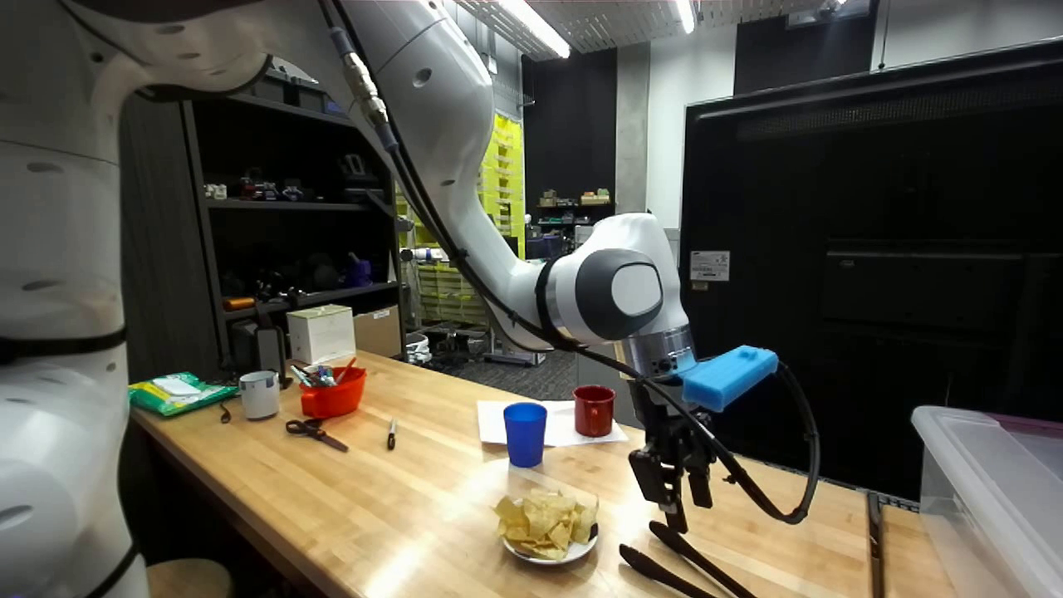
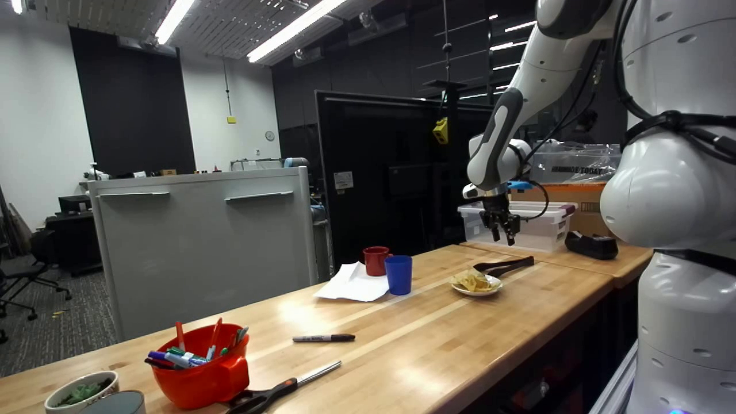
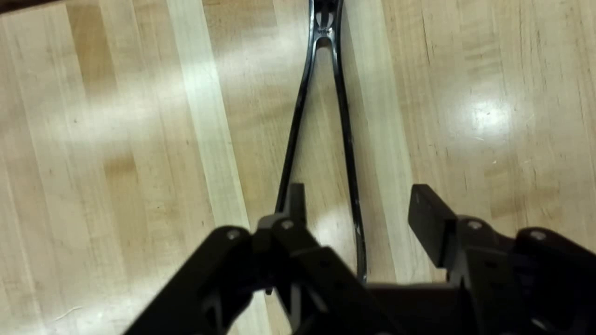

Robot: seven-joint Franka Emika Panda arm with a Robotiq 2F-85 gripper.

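Observation:
Black tongs (image 1: 698,558) lie on the table, their two arms spread apart toward the plate. In the wrist view the tongs (image 3: 346,128) run from the top edge down between my fingers, partly covered by the left one. My gripper is open, its fingers well apart, with no contact on the tongs visible. Exterior view 2 has the gripper (image 2: 503,237) hanging above the tongs (image 2: 508,266), pointing down. Yellow chips (image 1: 546,520) fill a white plate (image 1: 558,559) beside the tongs.
Behind the chips stand a blue cup (image 1: 525,434) and a red mug (image 1: 594,410), near white paper (image 1: 491,423). A clear plastic bin (image 1: 957,498) bounds the right side. Scissors (image 1: 316,433), a marker (image 2: 324,338) and a red pen container (image 2: 200,376) sit farther away.

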